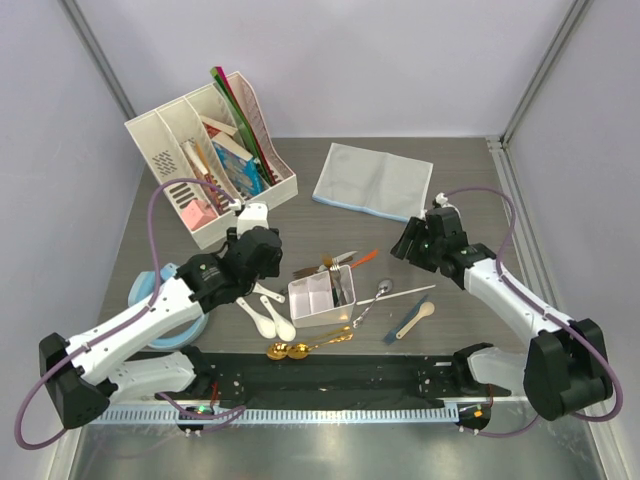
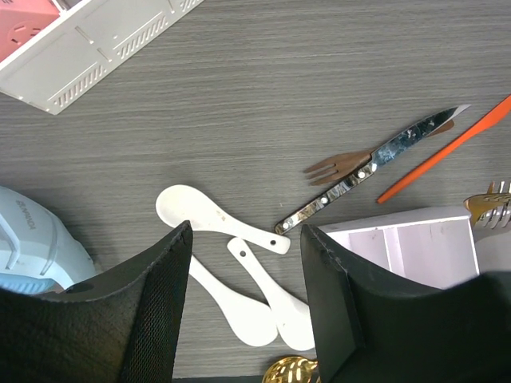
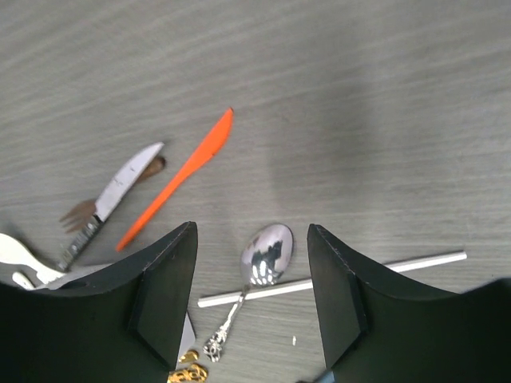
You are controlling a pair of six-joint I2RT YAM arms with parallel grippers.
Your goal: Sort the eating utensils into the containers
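My open left gripper hangs over white spoons [image 2: 192, 207] left of a white divided container [image 1: 310, 300], which holds some cutlery, including a fork. A knife [image 2: 355, 179], a brown fork [image 2: 343, 163] and an orange knife [image 1: 358, 258] lie behind it. My open right gripper is above the table, over a silver spoon [image 3: 267, 254] that lies across a white stick [image 3: 423, 262]. Gold spoons [image 1: 300, 351] lie at the front edge, a blue utensil [image 1: 405, 325] and a wooden spoon [image 1: 425, 312] at the right.
A white sorter [image 1: 160, 145] with books and sticks stands back left. A grey cloth [image 1: 372, 178] lies at the back. A blue-rimmed item [image 1: 145, 290] sits at the left edge. The table between the grey cloth and the orange knife is clear.
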